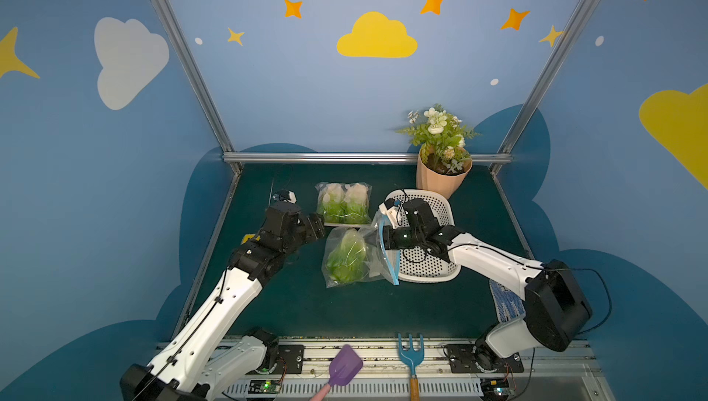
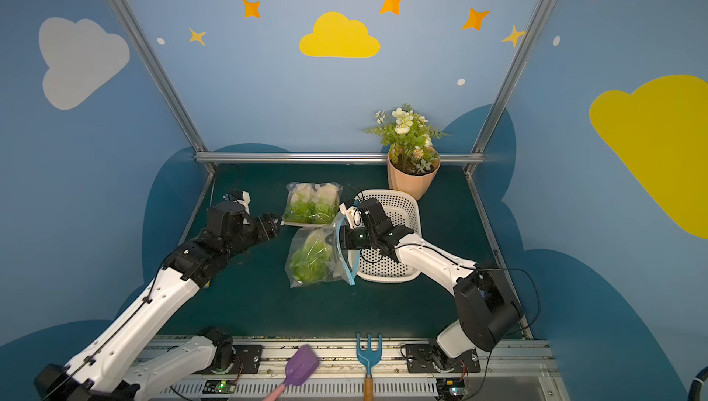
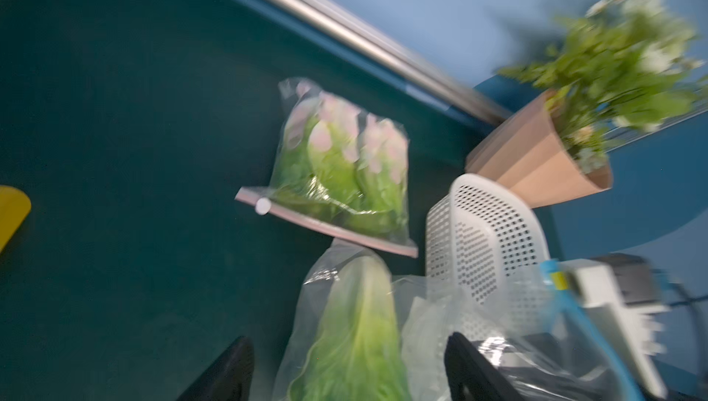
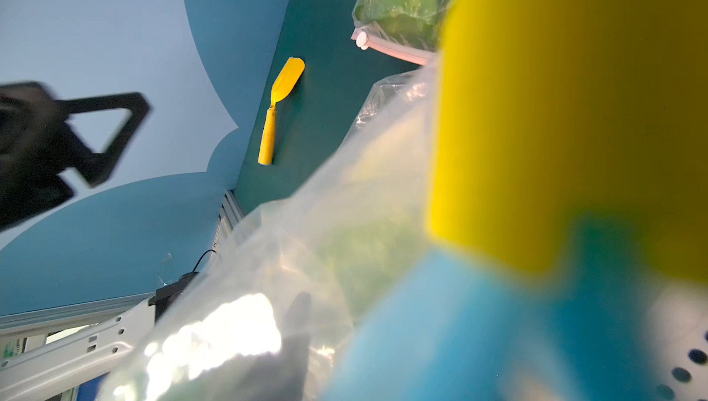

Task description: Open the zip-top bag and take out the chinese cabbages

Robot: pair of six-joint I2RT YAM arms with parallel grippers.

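One zip bag holding a cabbage (image 1: pixel 346 257) lies mid-table, its blue zip strip (image 3: pixel 590 327) raised at the right end, where my right gripper (image 1: pixel 388 237) is. In the right wrist view a blurred blue-and-yellow zip end fills the right side; whether the fingers grip it is unclear. A second bag with two cabbages (image 1: pixel 343 201) and a pink zip lies behind. My left gripper (image 1: pixel 315 225) stands open left of the bags, nothing between its fingers.
A white perforated basket (image 1: pixel 435 272) lies under the right arm. A flower pot (image 1: pixel 442 178) stands behind it. A yellow spatula (image 4: pixel 284 80) lies at the left. The front-middle table is clear.
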